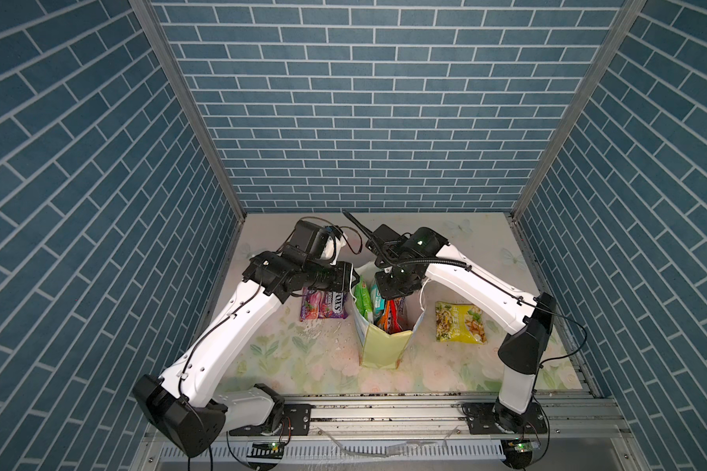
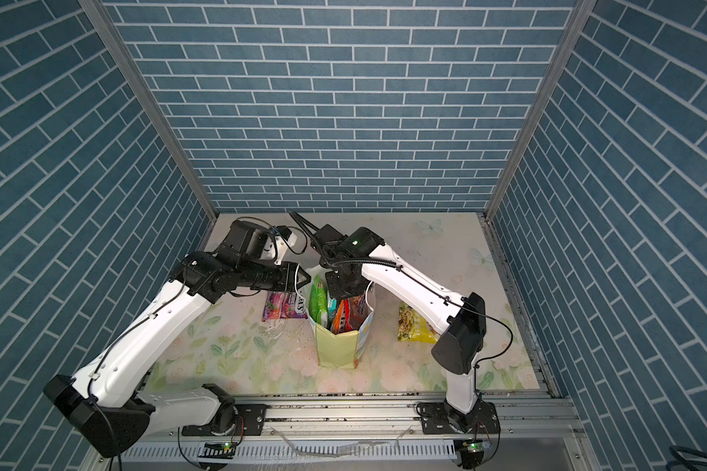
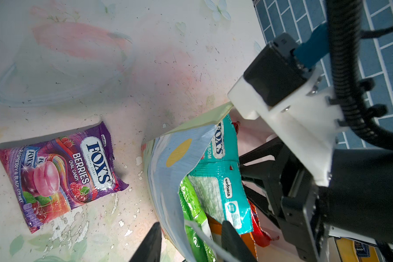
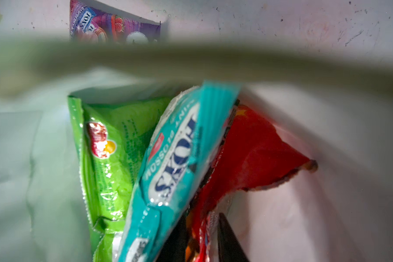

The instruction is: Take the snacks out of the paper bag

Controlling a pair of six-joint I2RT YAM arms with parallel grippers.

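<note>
The paper bag (image 1: 385, 350) stands open at mid-table with several snack packets inside. A green packet (image 4: 118, 152), a teal Fox's packet (image 4: 174, 161) and a red packet (image 4: 253, 152) stand side by side in it. My left gripper is open at the bag's left side, the bag's rim passing between its fingers without being clamped. My right gripper reaches down into the bag, its fingers part open on either side of the red packet's lower part. Whether they touch it, I cannot tell. The teal packet leans close to its left finger.
A purple Fox's Berries packet (image 3: 65, 172) lies flat on the table left of the bag. On the right lies a yellow packet (image 1: 460, 322). Both arms crowd close over the bag. The front and back of the table are clear.
</note>
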